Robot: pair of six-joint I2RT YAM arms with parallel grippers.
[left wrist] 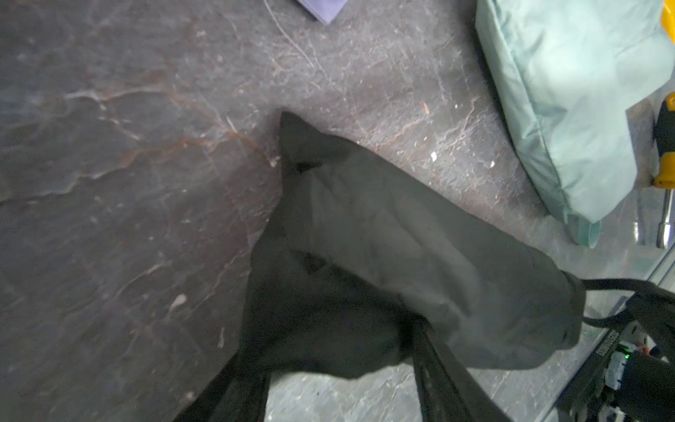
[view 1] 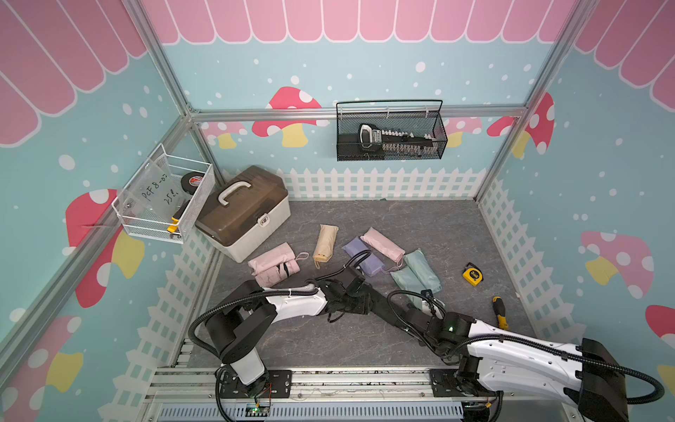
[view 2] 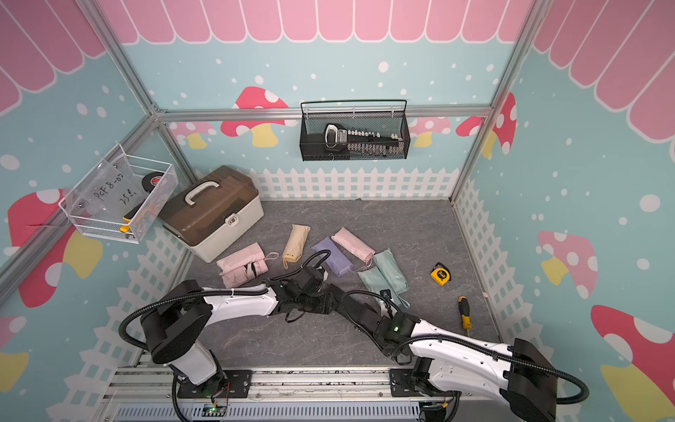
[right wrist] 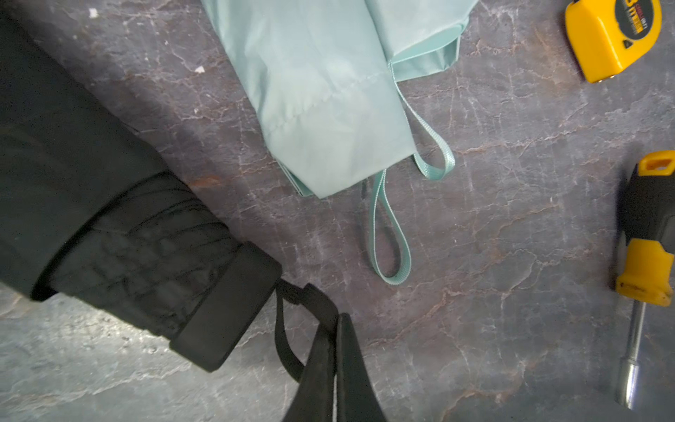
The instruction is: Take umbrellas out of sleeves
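A black umbrella sleeve (left wrist: 393, 232) lies slanted between the grippers, with my open left gripper at its crumpled end, fingers over the fabric. At the other end the black umbrella (right wrist: 161, 246) shows out of the sleeve's mouth, and my right gripper is shut on its wrist strap. A mint umbrella and sleeve (right wrist: 330, 105) lie beside it. A purple piece (view 1: 358, 253), pink bundles (view 1: 272, 261), a cream one (view 1: 325, 242) and another pink one (view 1: 379, 242) lie farther back.
A toolbox (view 1: 242, 211) stands at the back left. A tape measure (right wrist: 611, 38) and screwdriver (right wrist: 647, 267) lie at the right. Wire baskets (view 1: 391, 137) hang on the walls. The front middle floor is fairly clear.
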